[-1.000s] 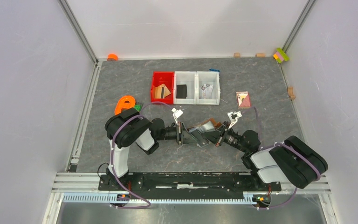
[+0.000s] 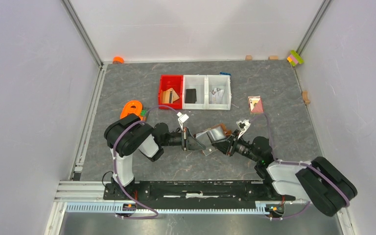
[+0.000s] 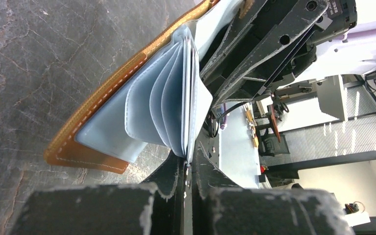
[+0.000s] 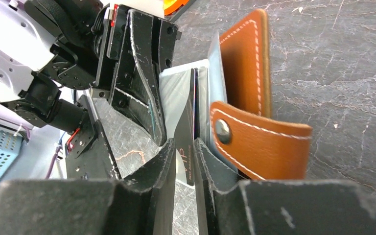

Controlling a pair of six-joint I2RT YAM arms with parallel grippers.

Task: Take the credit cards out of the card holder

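The brown leather card holder (image 3: 95,117) is held off the grey table, its translucent sleeves (image 3: 149,105) fanned out. My left gripper is shut on the edges of several sleeves. In the right wrist view, a dark card (image 4: 183,137) sits among the sleeves beside the holder's snap strap (image 4: 262,139). Around the lower part of that card, my right gripper is open, its two fingertips a small gap apart. From above, the left gripper (image 2: 196,143) and right gripper (image 2: 221,143) face each other closely, partly covering the holder.
Behind the arms stand a red bin (image 2: 170,77) with brown pieces inside and a white two-part bin (image 2: 206,77). An orange ring-shaped object (image 2: 131,107) lies at the left, a pinkish card box (image 2: 255,104) at the right. Table in front of the grippers is free.
The left arm has shifted slightly left. The right arm's elbow has swung outward to the right and forward, while its gripper stays almost in place by the holder.
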